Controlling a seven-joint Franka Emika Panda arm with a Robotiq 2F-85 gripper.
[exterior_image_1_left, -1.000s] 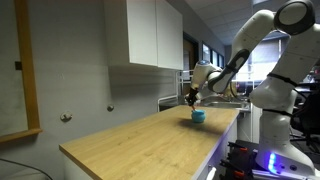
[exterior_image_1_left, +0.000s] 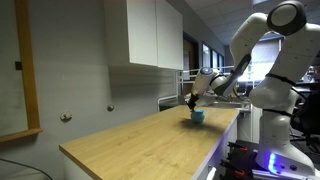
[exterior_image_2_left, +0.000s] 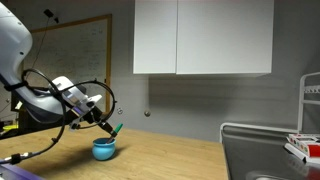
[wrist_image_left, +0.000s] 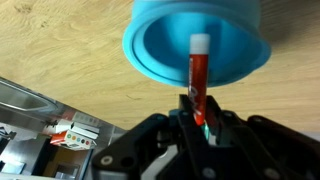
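A light blue bowl (exterior_image_2_left: 103, 149) stands on the wooden table, near its right end in exterior view 1. My gripper is shut on a slim red stick (wrist_image_left: 199, 72) with a white tip. In the wrist view the tip overlaps the bowl's opening (wrist_image_left: 180, 45); how deep it reaches cannot be told. A small green piece (exterior_image_2_left: 118, 130) shows by the gripper just above the bowl in exterior view 2. Dark gripper parts hide the stick's other end.
The long wooden table (exterior_image_1_left: 135, 141) is bare away from the bowl. White cabinets (exterior_image_2_left: 200, 40) hang above. A white wire rack (exterior_image_2_left: 311, 115) and a sink (exterior_image_2_left: 270, 177) lie to the right in exterior view 2.
The arm has shifted slightly near the bowl, its wrist a little changed in tilt. The bowl appears to stay in place.
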